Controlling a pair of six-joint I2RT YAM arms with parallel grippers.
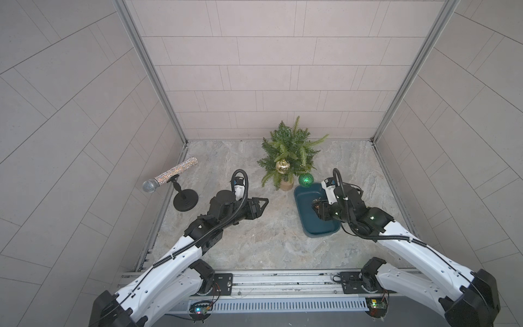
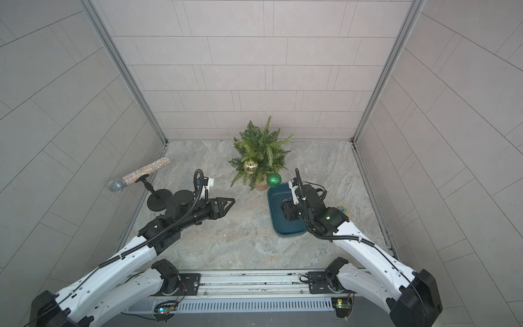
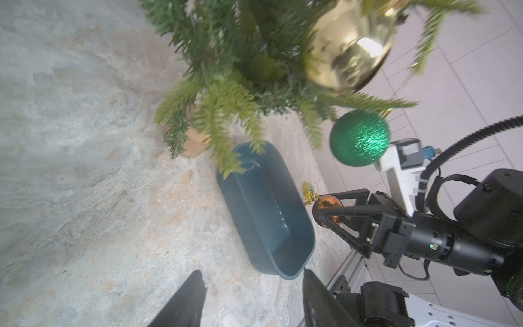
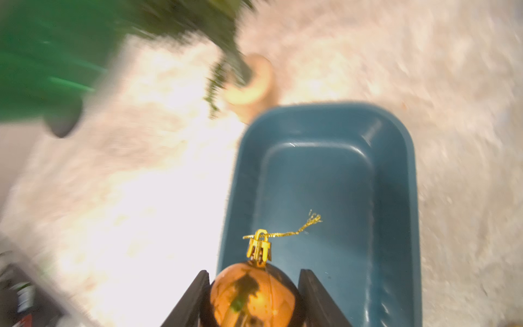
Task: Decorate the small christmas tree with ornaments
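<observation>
The small green tree (image 1: 288,144) stands toward the back, and a gold ball (image 1: 282,166) and a glittery green ball (image 1: 306,179) hang from its front branches. Above the blue tray (image 4: 406,218), my right gripper is shut on a shiny copper-orange ornament (image 4: 239,291). Its gold cap and string (image 4: 259,248) point away from the fingers. From the left wrist view, the same ornament (image 3: 330,209) shows between the right fingertips. My left gripper (image 1: 265,206) stands open left of the tray with nothing between its fingers.
A glittery microphone (image 1: 170,174) on a black stand (image 1: 185,200) is at the left. Something small and colourful (image 2: 342,209) lies on the table behind the right forearm. Bare table separates the left gripper from the tray.
</observation>
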